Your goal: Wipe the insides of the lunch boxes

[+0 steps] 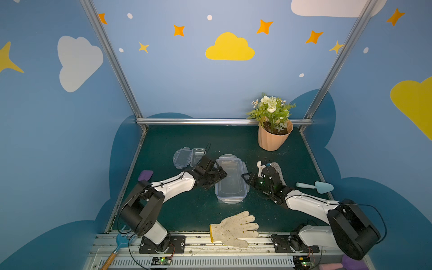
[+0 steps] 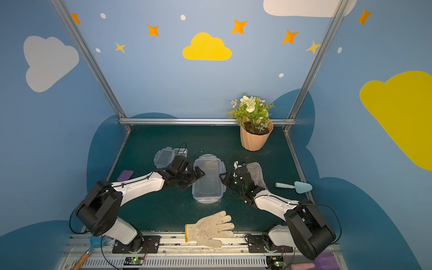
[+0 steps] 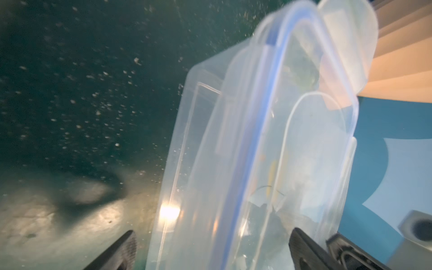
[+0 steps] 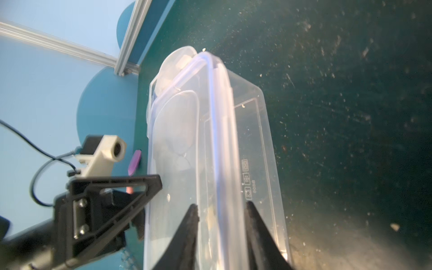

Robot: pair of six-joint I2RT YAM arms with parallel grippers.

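A large clear lunch box [image 1: 230, 177] with its lid on stands between my two arms. In the left wrist view its wall and blue-edged lid [image 3: 252, 148] run between my open left gripper's [image 3: 211, 252] widely spread fingers. At the opposite side my right gripper is part open, with the lid's rim [image 4: 223, 135] between its fingertips; no firm hold shows. Behind my left gripper sits a small clear lunch box [image 1: 198, 156], partly hidden by that arm, its lid [image 1: 182, 158] lying beside it. A grey cloth [image 2: 257, 173] lies partly hidden behind my right gripper.
A flower pot [image 1: 271, 137] stands at the back right. A pale blue trowel [image 1: 320, 186] lies at the right edge, a purple item [image 1: 145, 175] at the left. A work glove [image 1: 235, 228] lies in front. Green table between pot and small box is clear.
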